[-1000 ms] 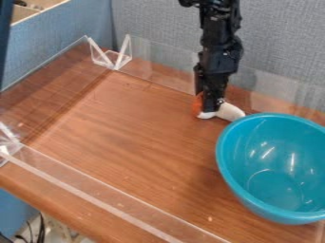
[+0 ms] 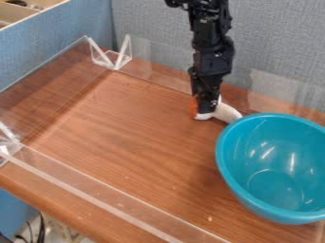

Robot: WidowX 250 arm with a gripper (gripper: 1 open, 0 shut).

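Observation:
My black gripper (image 2: 206,102) reaches down near the back right of the wooden table, shut on a small white object (image 2: 225,112) with an orange part showing at its left. The object lies tilted at the tabletop, just behind a teal bowl (image 2: 272,185). The fingertips are partly hidden, and I cannot tell exactly what the object is.
The large bowl fills the right front of the table. Clear plastic edging runs along the sides, with white corner pieces at back left and left. A grey padded wall stands behind. The middle and left of the table are clear.
My gripper and arm have shifted slightly to the left, with the small object moving very little. The bowl has not moved.

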